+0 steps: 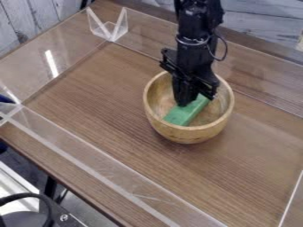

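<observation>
A wooden bowl (164, 127) sits on the brown table, with a green oblong object (183, 113) lying inside it. The black robot arm reaches down from the top of the view. Its gripper (187, 87) is over the bowl, above the upper end of the green object. The fingertips are dark and small, so whether they touch the object or have anything between them is unclear.
The table (83, 115) is clear left and right of the bowl. A white bent piece (106, 27) stands at the back left. A pale wooden wall runs along the back; black cables lie off the lower-left edge.
</observation>
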